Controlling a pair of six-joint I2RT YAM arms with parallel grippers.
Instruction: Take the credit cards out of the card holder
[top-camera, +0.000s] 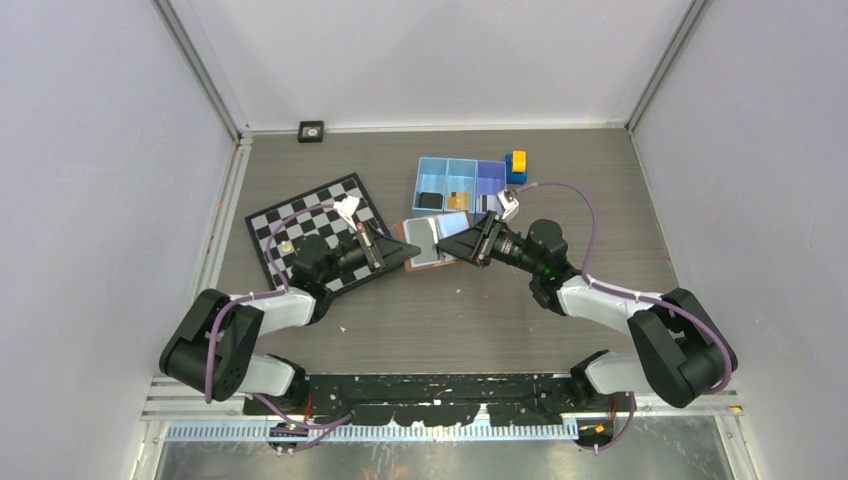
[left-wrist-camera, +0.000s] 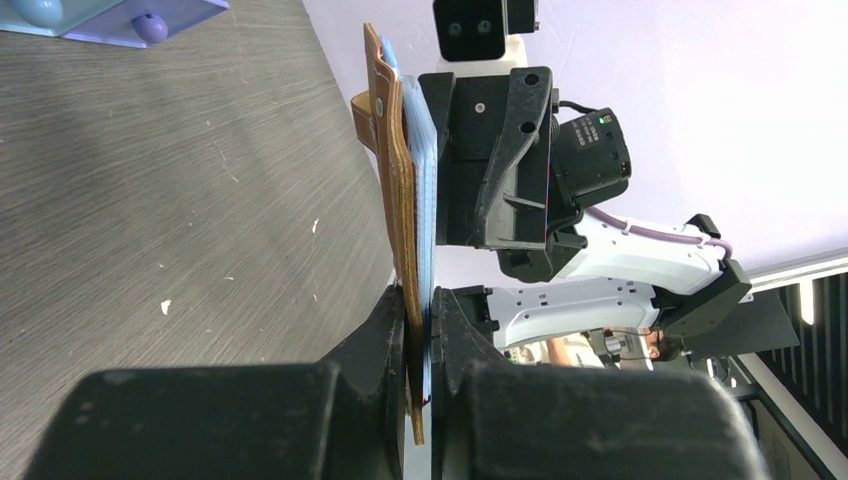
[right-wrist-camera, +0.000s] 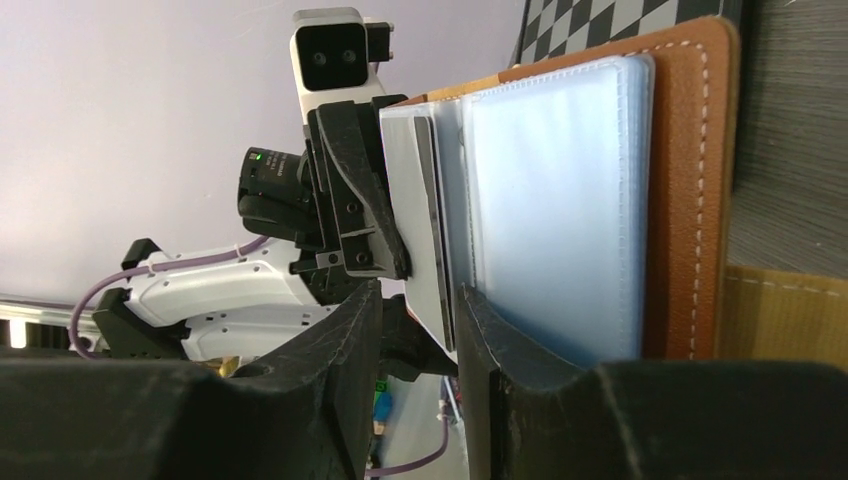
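The card holder (top-camera: 421, 240), brown leather with pale plastic sleeves, is held open in the air between the arms. Pinching its left part is my left gripper, shut on the leather cover and sleeves. My right gripper is open, its fingertips close to a dark-edged slit (right-wrist-camera: 437, 225) beside the fold. Bluish sleeves (right-wrist-camera: 550, 200) fill the near half of the holder in the right wrist view. I cannot tell whether that dark edge is a card, nor whether a finger touches it. No loose card shows between the right fingers.
A compartmented tray (top-camera: 447, 172) stands behind the holder, with small items inside. Beside it is a blue-and-yellow object (top-camera: 518, 166). The chessboard (top-camera: 330, 205) lies under the left arm. Front and right tabletop areas are clear.
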